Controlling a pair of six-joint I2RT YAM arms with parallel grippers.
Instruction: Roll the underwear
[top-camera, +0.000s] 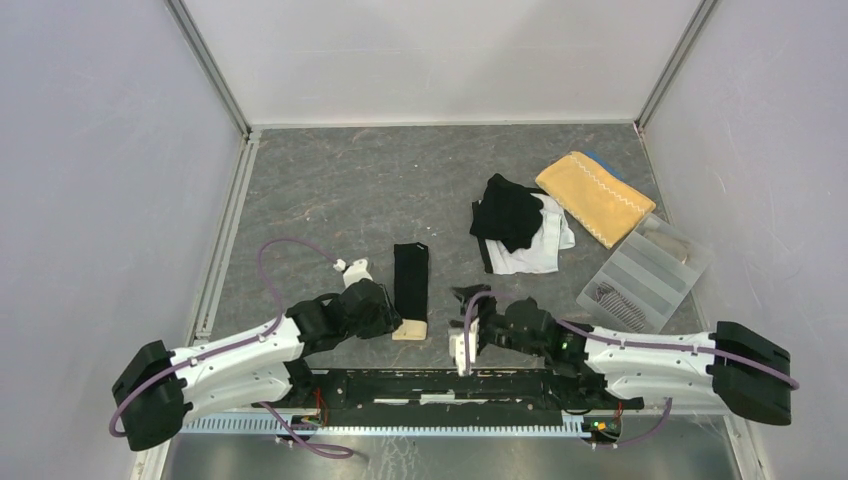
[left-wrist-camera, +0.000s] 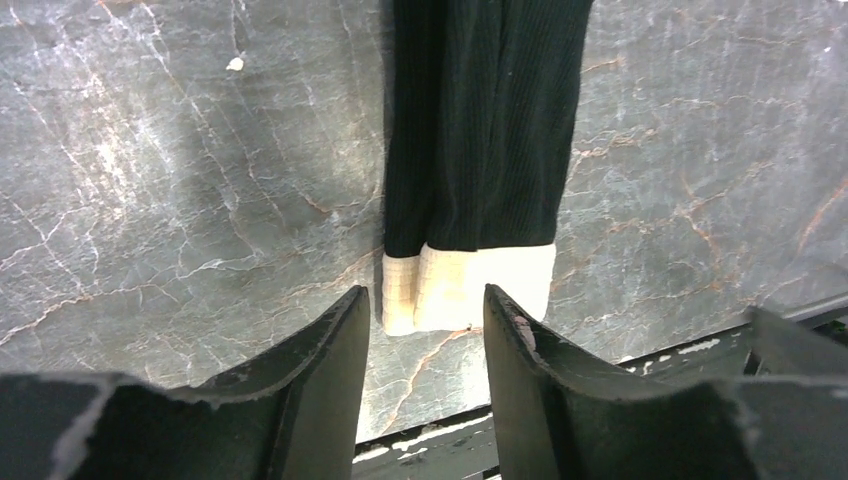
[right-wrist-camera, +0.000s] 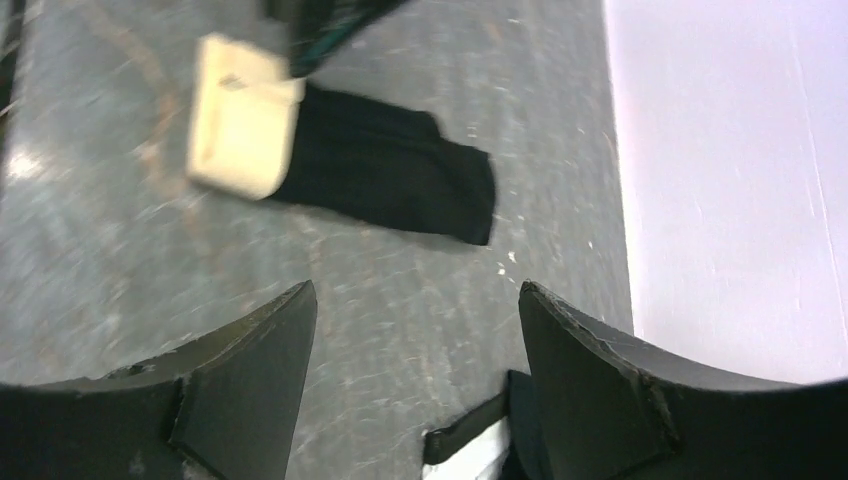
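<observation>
The underwear (top-camera: 410, 281) lies on the table as a long, narrow black strip with a cream waistband (top-camera: 410, 330) at its near end. In the left wrist view its black cloth (left-wrist-camera: 500, 130) shows lengthwise folds, and the band (left-wrist-camera: 515, 280) is flat on the table. My left gripper is part open over the band's near edge; no cloth is visibly pinched between its fingers. To the right of the strip stands my right gripper, wide open and empty. In the right wrist view the strip (right-wrist-camera: 390, 165) lies beyond its fingers.
A black and white pile of clothes (top-camera: 525, 255) lies right of centre. To its right are a folded yellow cloth (top-camera: 595, 198) and, nearer, a clear divided box (top-camera: 640, 275) along the right side. The table's far left is bare.
</observation>
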